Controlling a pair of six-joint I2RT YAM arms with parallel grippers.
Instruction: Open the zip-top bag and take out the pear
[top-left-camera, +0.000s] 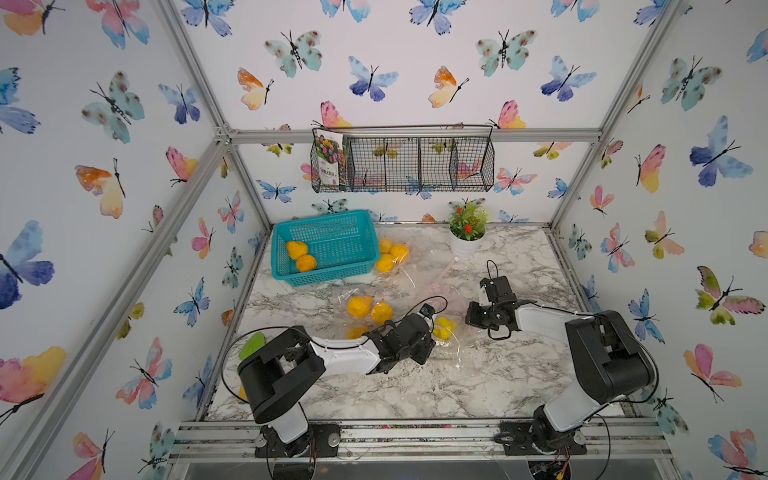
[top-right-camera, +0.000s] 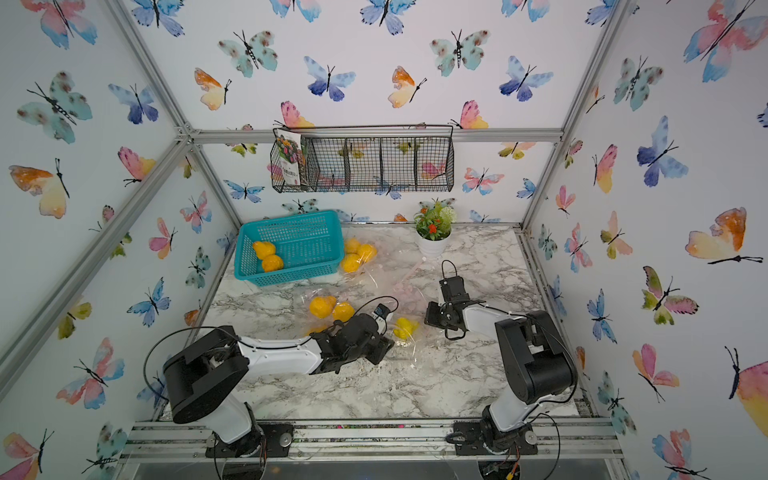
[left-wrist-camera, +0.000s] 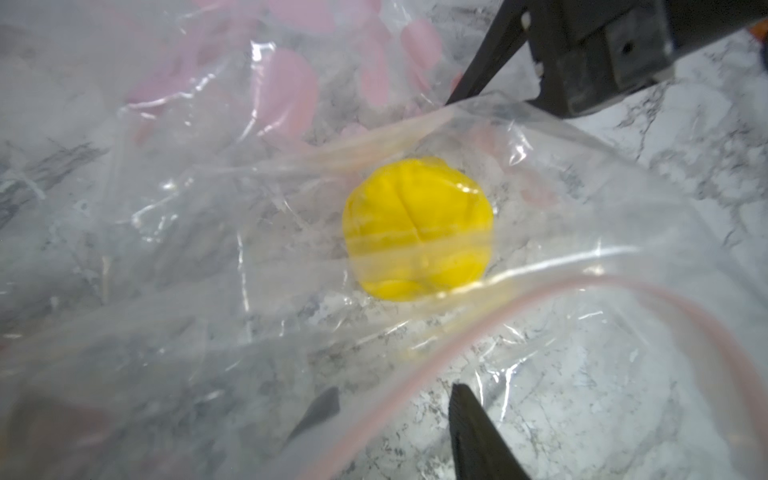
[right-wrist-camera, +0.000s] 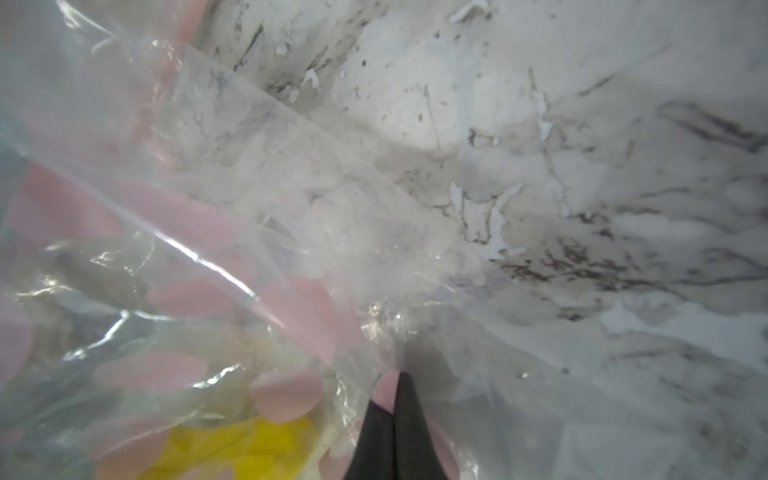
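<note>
The clear zip bag (left-wrist-camera: 200, 224) has pink spots and a reddish zip edge. It lies on the table with a lumpy yellow fruit (left-wrist-camera: 417, 228) inside, also visible as yellow (top-left-camera: 442, 328) between the two arms. My left gripper is over the bag's near edge. Its fingertips look apart, with film and the zip edge running between them; whether they pinch the film is unclear. My right gripper is shut at the bag's other side, where folds of spotted film gather at its tips.
A teal basket (top-left-camera: 352, 273) with two yellow fruits stands at the back left. Other bagged fruits (top-left-camera: 360, 306) lie left of my left gripper. At the back right is a potted plant (top-left-camera: 467, 232). Bare tabletop (top-left-camera: 496, 376) shows in front.
</note>
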